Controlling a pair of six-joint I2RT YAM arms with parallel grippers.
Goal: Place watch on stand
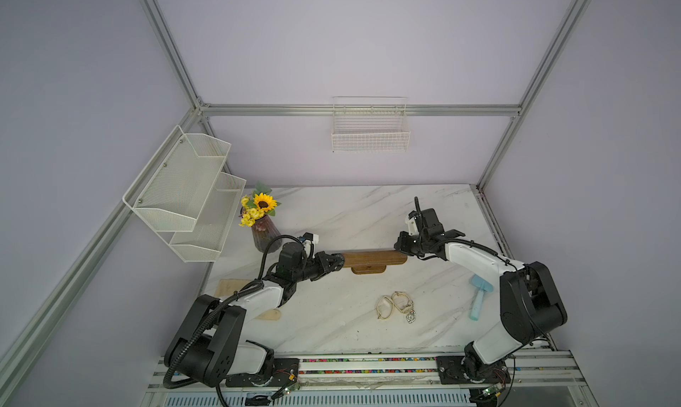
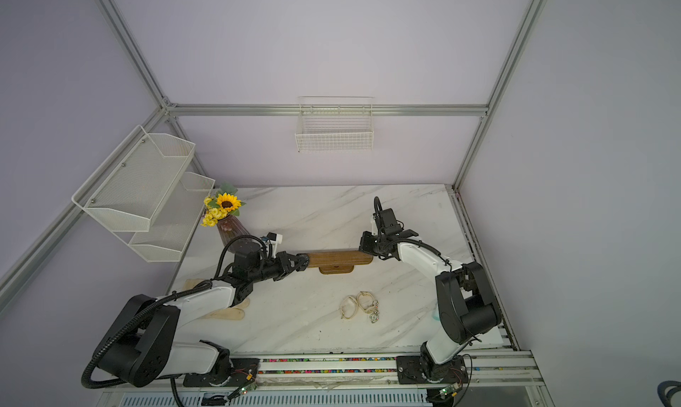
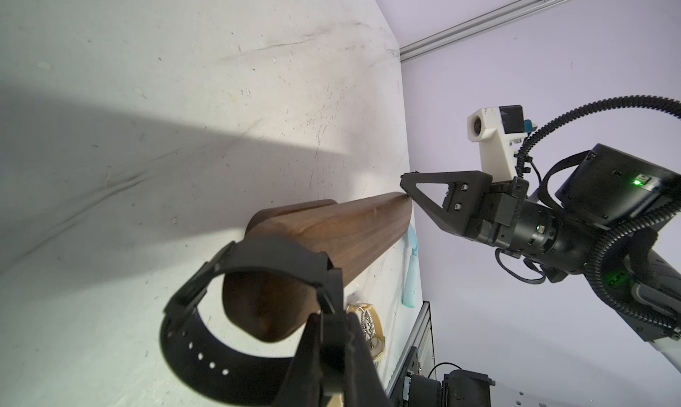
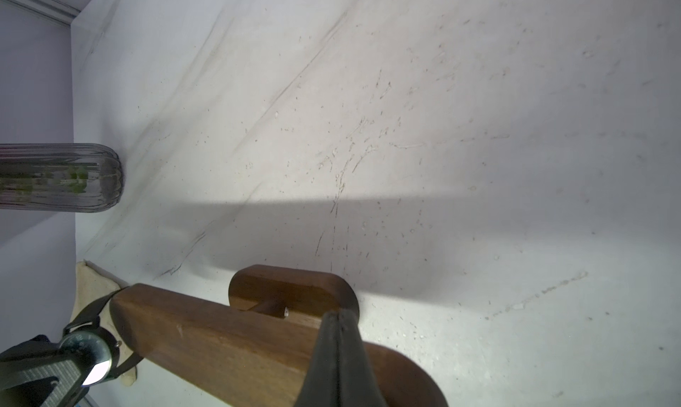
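Note:
A black strap watch [image 3: 205,343] is held by my left gripper, which is shut on it; the closed loop sits at the left end of the wooden stand [image 1: 374,258], looking threaded over or just beside that end, I cannot tell which. In the right wrist view the watch face [image 4: 86,346] shows beside the stand's end. The stand's bar [image 4: 212,336] rests on a low foot [image 4: 298,283]. My right gripper is shut at the bar's right end, with nothing visible between its fingertips.
A vase of sunflowers [image 1: 264,231] stands at the back left. Two gold bracelets [image 1: 401,304] lie in front of the stand. A blue tool [image 1: 476,300] lies at right, a beige glove [image 1: 230,288] at left. The back of the table is otherwise clear.

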